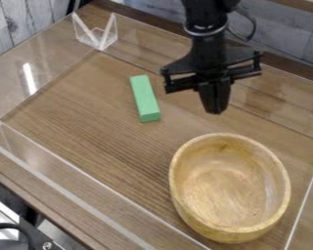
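The black robot arm reaches down from the top of the view, and its gripper (214,91) hangs over the wooden table, right of a green block (145,98) and above a large yellow bowl (230,220). The gripper looks shut, with nothing visible between its fingers. The green block lies flat on the table. The bowl appears empty.
A clear wire-like stand or holder (97,34) is at the back left. The left and middle of the table (81,146) are bare except for the green block and the clear stand. Dark cables lie at the bottom left corner, off the table's edge.
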